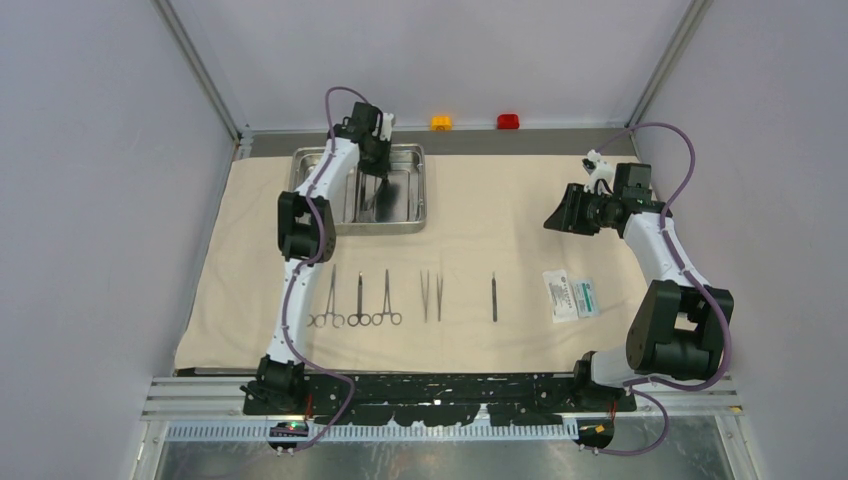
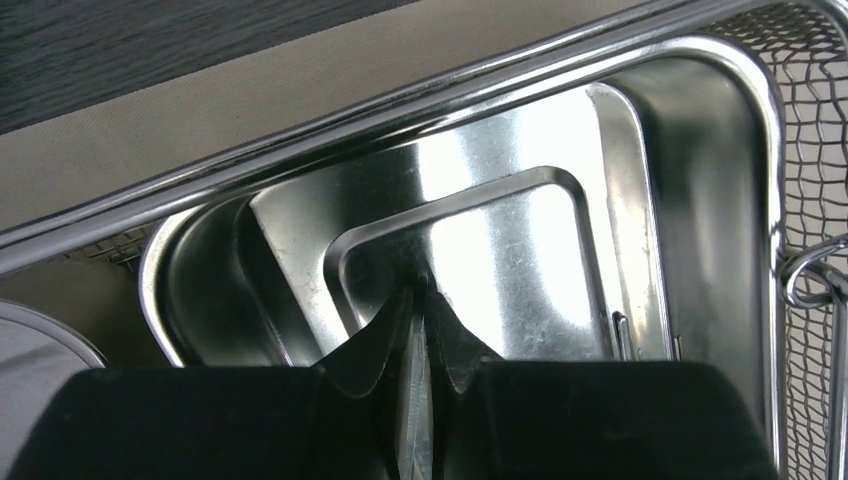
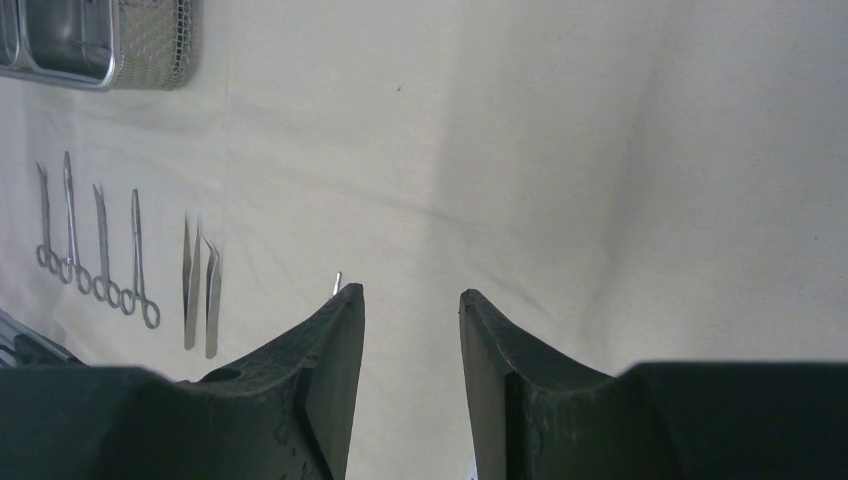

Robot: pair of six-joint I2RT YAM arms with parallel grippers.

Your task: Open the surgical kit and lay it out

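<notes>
In the top view my left gripper [image 1: 383, 176] reaches down into the metal tray [image 1: 378, 229] at the back left. Seen from the left wrist, this gripper has its fingertips almost together over a shiny steel inner tray [image 2: 470, 235]. A thin silvery strip shows between its fingers; whether it is gripped cannot be made out. My right gripper is open and empty above the bare cloth. Scissor-like instruments [image 1: 387, 300], tweezers [image 1: 439, 298], a scalpel-like handle [image 1: 494, 298] and packets [image 1: 561, 297] lie in a row along the front.
Wire mesh [image 2: 815, 110] surrounds the inner tray, with a metal loop [image 2: 810, 275] on its side. A yellow block [image 1: 441, 123] and a red block [image 1: 508, 121] stand behind the cloth. Open cloth [image 1: 480, 215] stretches between the tray and my right arm.
</notes>
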